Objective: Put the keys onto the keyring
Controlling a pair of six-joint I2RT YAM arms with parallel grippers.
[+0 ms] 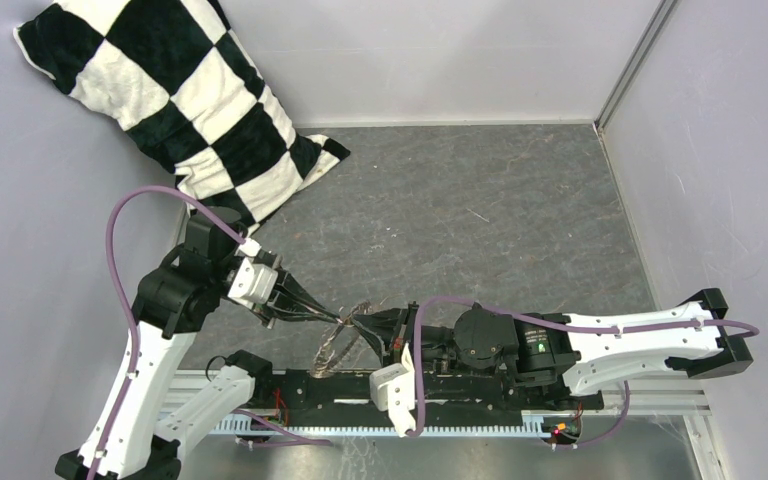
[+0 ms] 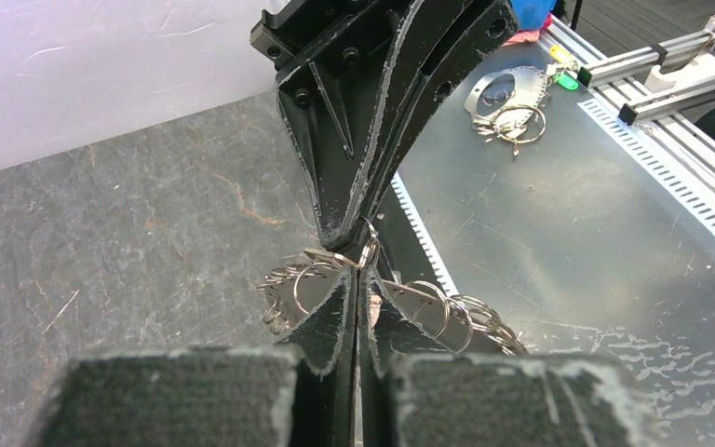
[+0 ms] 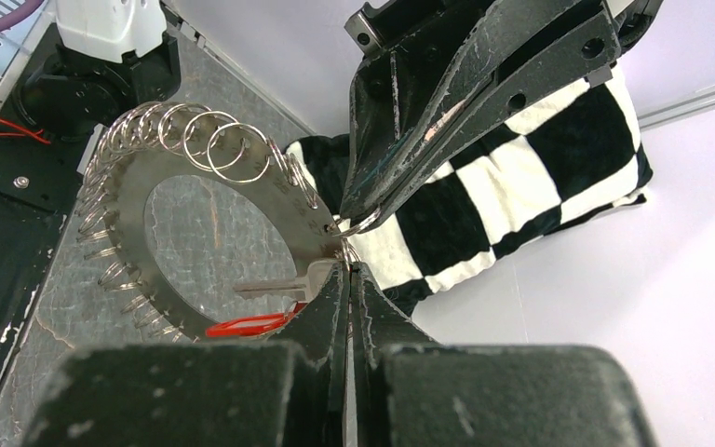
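A flat metal keyring plate [image 3: 270, 191], edged with several small wire rings, hangs between my two grippers. My left gripper is shut on one small ring [image 2: 370, 246] at the plate's edge. Close against that ring, my right gripper is shut, its tips nearly meeting the left ones. A silver key [image 3: 277, 287] lies across the plate's opening with its head at the right fingertips; whether they pinch it is too small to tell. Below the key, a red loop [image 3: 249, 325] runs behind the right fingers. The key is not distinct from above.
Farther off in the left wrist view, another ringed metal plate [image 2: 507, 102] lies on the metal surface with loose rings. A checkered cushion [image 1: 195, 100] fills the back left corner. The grey floor [image 1: 480, 210] beyond the arms is mostly clear.
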